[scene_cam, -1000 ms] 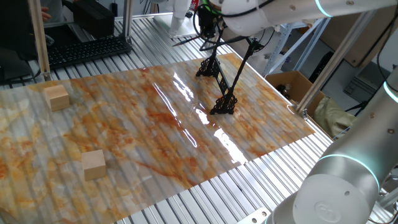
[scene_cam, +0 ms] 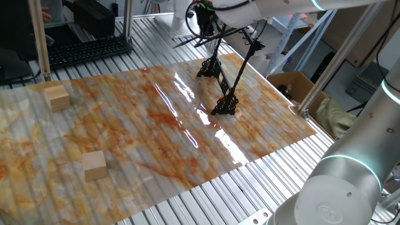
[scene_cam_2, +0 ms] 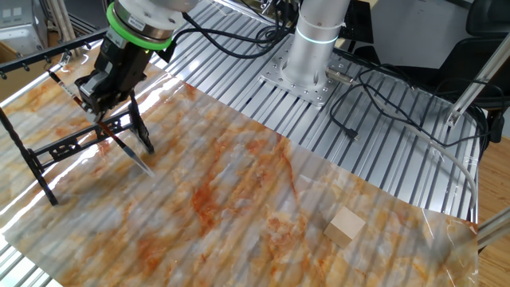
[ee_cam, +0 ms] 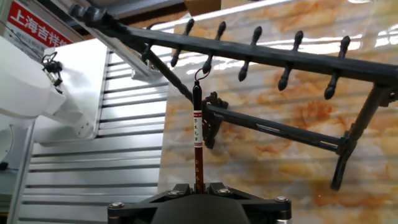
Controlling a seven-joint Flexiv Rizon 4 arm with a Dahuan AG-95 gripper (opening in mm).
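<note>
A writing brush with a dark red handle, a white label and a black end points away from my gripper, which is shut on its handle. The thin hanging loop at its end is close to the lower tip of a peg on the black brush rack. Whether the loop is around that peg, I cannot tell. In exterior view 2 the brush slants, its pale tip low and near the rack's foot. My gripper's fingers are mostly hidden in exterior view 1.
Two wooden blocks lie on the marbled sheet, well away from the rack. A keyboard sits at the back left. Between blocks and rack the sheet is bare. Cables run over the slatted table near the arm's base.
In exterior view 1 the arm's end has shifted slightly upward and left near the top of the rack. The rack and both blocks stay where they were.
</note>
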